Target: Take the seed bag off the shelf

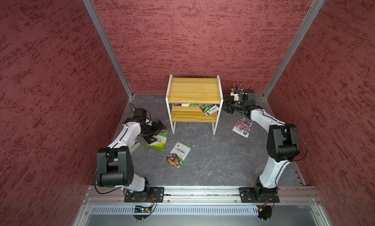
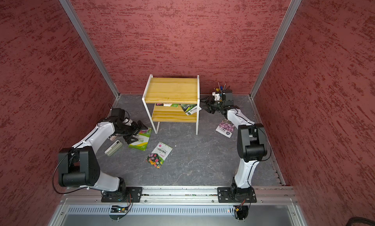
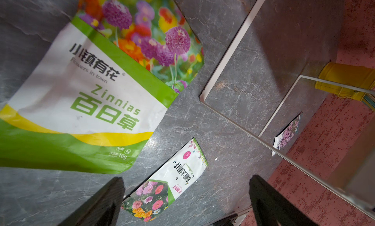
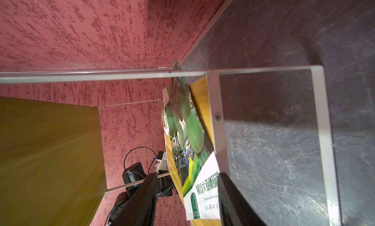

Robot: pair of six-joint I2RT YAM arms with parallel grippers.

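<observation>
A green and white seed bag (image 4: 187, 140) lies on the lower board of the shelf (image 1: 195, 115), at its right end. In the top left view its white end (image 1: 211, 110) tilts out by the right post. My right gripper is just outside that post, its fingers partway apart. The bag's white end shows between and beyond them, by the right finger; whether they grip it I cannot tell. On the left, my left gripper stands open above the floor, nothing between its fingers, near the Zinnias bag (image 3: 93, 97).
More bags lie on the floor: a flower bag (image 1: 179, 154) in front of the shelf and a purple-flowered bag (image 1: 243, 127) below the right arm. A pot of tools (image 2: 221, 90) stands behind my right gripper. White posts frame the shelf. The front-middle floor is mostly clear.
</observation>
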